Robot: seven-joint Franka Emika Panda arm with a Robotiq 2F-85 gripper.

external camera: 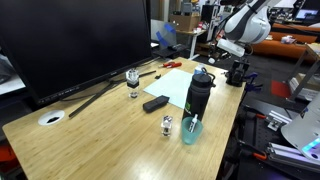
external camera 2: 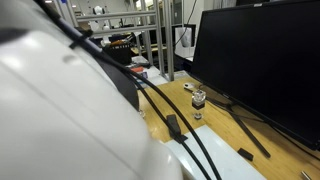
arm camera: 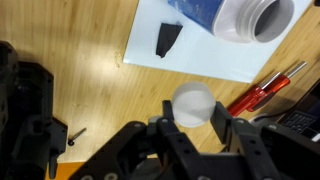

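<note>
In the wrist view my gripper is shut on a round white cap (arm camera: pixel 193 103), its black fingers on either side of it. Wooden tabletop lies below the cap. A white and blue container (arm camera: pixel 240 15) with a round open mouth is on the white sheet (arm camera: pixel 140 45), above and apart from the held cap. From exterior view 1, the pale arm (external camera: pixel 257 28) is at the far right end of the table; the fingers are too small to make out there.
Red-handled tools (arm camera: pixel 250 96) lie right of the cap, and a small black piece (arm camera: pixel 168 39) rests on the sheet. A tall black canister (external camera: pixel 197 97) and a teal cup (external camera: pixel 191 132) stand near the front edge. The table's left part is mostly clear.
</note>
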